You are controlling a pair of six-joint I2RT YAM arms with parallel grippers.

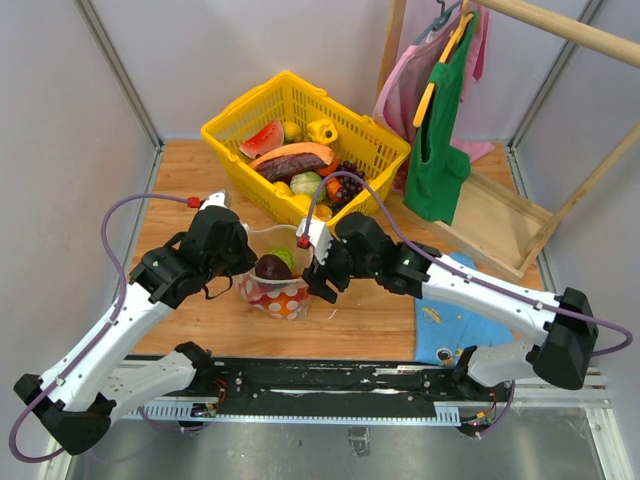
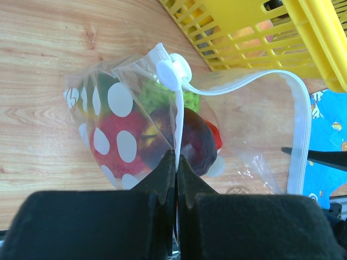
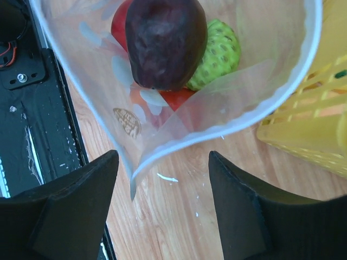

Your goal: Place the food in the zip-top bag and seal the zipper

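Clear plastic with white-dotted lower walls forms the zip top bag (image 1: 274, 299), its mouth spread wide. Inside lie a dark purple round food (image 3: 165, 43) and a bumpy green one (image 3: 218, 54), with some red beneath. My left gripper is shut on the bag's rim near the white slider (image 2: 173, 71). At the opposite corner of the mouth, my right gripper has its fingers apart. The bag's pointed corner (image 3: 134, 181) reaches between those fingers, beside the left one, without being clamped.
Behind the bag stands a yellow basket (image 1: 222, 130) of toy food, close to the right gripper. A blue cloth (image 1: 462, 318) lies to the right, below a wooden rack with green and pink garments (image 1: 440, 150). Bare table shows in front.
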